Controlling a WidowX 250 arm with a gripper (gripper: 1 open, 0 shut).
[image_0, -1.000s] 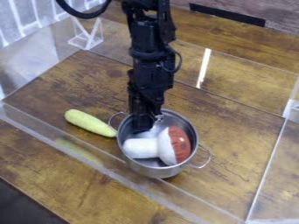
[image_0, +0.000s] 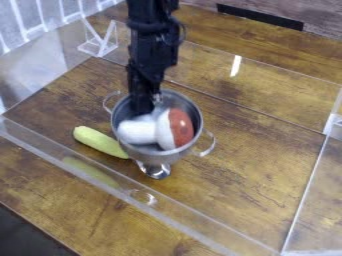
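My black gripper (image_0: 140, 95) reaches down from the top into the left rim of a steel pot (image_0: 187, 150); its fingertips are dark and blurred, and whether they grip the rim is unclear. The pot is tilted toward the viewer and holds a toy mushroom with a white stem (image_0: 138, 132) and a red cap (image_0: 174, 127). A pale yellow corn-like object (image_0: 98, 141) lies on the wood left of the pot.
A clear plastic barrier runs around the wooden table (image_0: 254, 130). The right side and back of the enclosed surface are mostly free.
The gripper has moved up and left, and the pot with its contents has shifted the same way and tilted. The yellow object stays put.
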